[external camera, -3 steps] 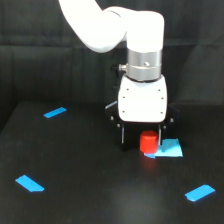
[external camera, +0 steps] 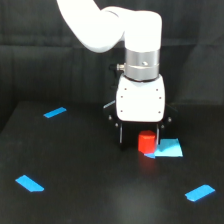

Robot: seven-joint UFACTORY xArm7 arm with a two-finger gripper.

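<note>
A small red block (external camera: 147, 142) rests on the dark table, low in the middle of the camera view. Above it hangs my gripper (external camera: 140, 138), a white hand pointing down with dark fingers. The fingers look open: a dark gap shows between the left finger (external camera: 121, 135) and the block, while the block sits close to the right finger. Whether that finger touches the block is hard to tell. The hand hides whatever lies directly behind it.
A light blue patch (external camera: 169, 148) lies just right of the block and partly behind it. Blue tape strips mark the table at back left (external camera: 55, 112), front left (external camera: 29, 184) and front right (external camera: 200, 193). The left and front table areas are clear; a dark curtain hangs behind.
My gripper has shifted very slightly to the left. The red block also appears a touch farther left, while the blue patch has stayed put.
</note>
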